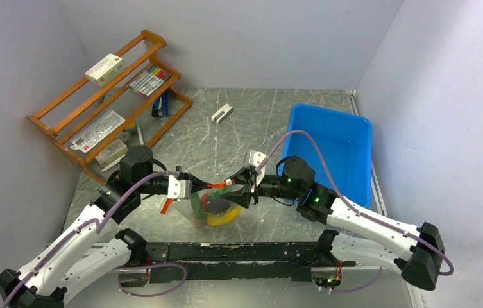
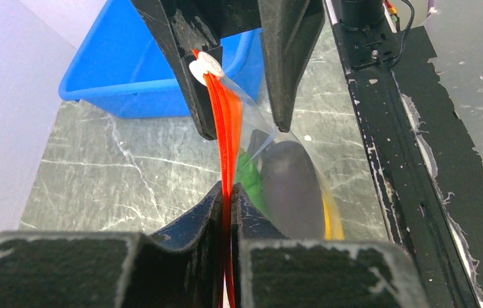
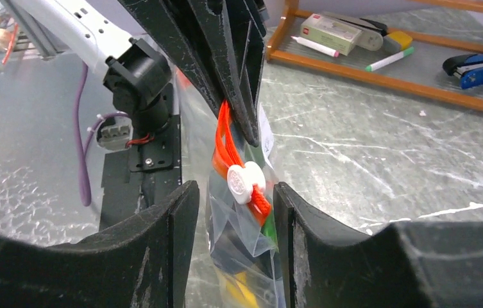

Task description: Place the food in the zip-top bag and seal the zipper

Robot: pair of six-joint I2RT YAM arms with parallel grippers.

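Note:
The clear zip bag [image 1: 194, 212] hangs upright with food inside: green, dark and yellow pieces [image 2: 290, 186]. Its orange zipper strip [image 2: 226, 122] carries a white slider [image 3: 245, 181]. My left gripper [image 1: 206, 185] is shut on the orange strip, seen at the bottom of the left wrist view [image 2: 228, 199]. My right gripper [image 1: 246, 188] faces it from the right, its fingers part open around the slider end of the strip, one finger close behind the slider in the left wrist view.
The blue bin [image 1: 328, 154] stands at the right. A wooden rack [image 1: 65, 122] with boxes and pens is at the back left. A small white item [image 1: 222, 113] lies on the middle of the grey top.

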